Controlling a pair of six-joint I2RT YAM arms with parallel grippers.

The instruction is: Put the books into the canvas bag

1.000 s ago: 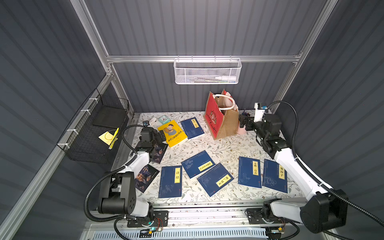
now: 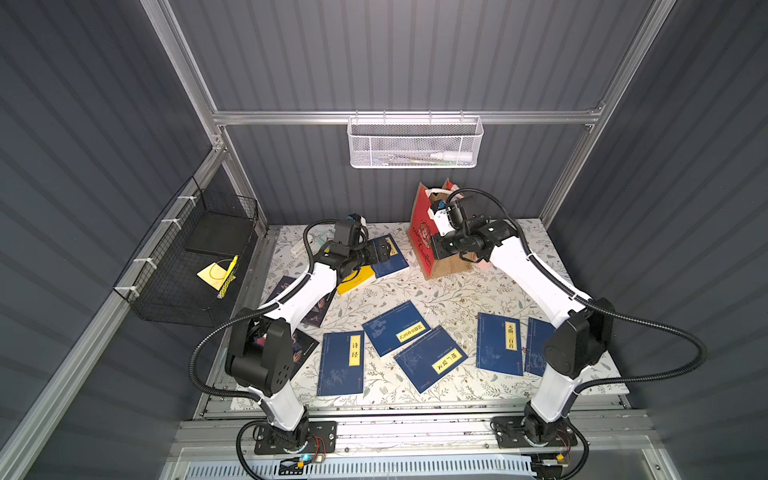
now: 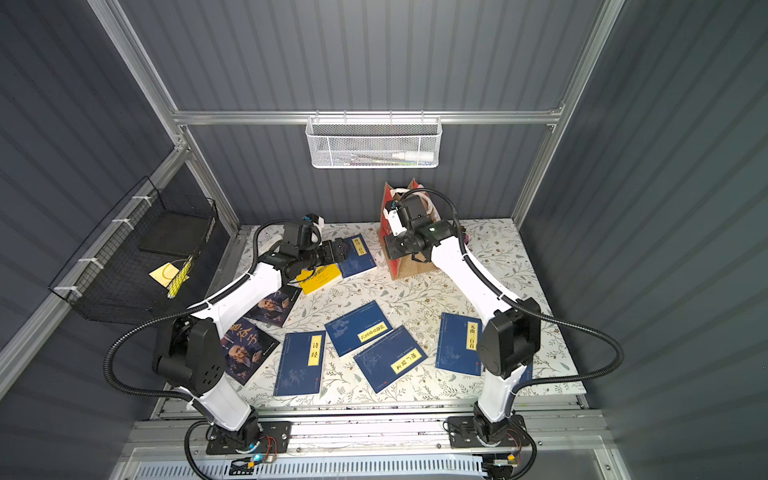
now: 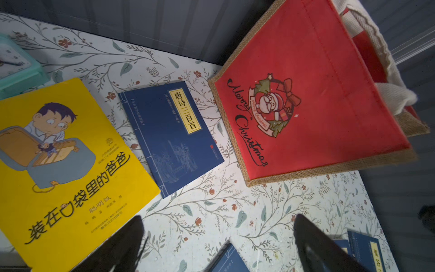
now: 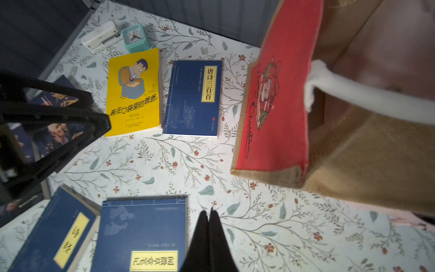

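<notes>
The red canvas bag (image 4: 312, 131), with burlap sides, stands upright at the back. Its white handle (image 5: 362, 93) arches to the right of my right gripper. That gripper is shut with nothing between its fingers; bag edge and handle are outside them. In the left wrist view my left gripper hangs open and empty, left of the bag. Below it lie a yellow book (image 4: 77, 167) and a dark blue book (image 4: 172, 136). More blue books (image 2: 341, 364) (image 2: 396, 326) (image 2: 430, 358) (image 2: 500, 344) lie across the front; dark books (image 3: 248, 352) lie left.
A teal clock (image 5: 135, 37) and a white stapler (image 5: 100, 37) sit in the back left corner. A white mesh basket (image 2: 414, 144) hangs on the rear wall. Bare patterned tabletop (image 5: 267, 222) lies in front of the bag.
My right gripper has swung leftward to the bag and gone from open to shut. Its fingers missed the red canvas bag and closed on empty air. The left gripper has moved right, over the yellow book towards the bag, staying open.
</notes>
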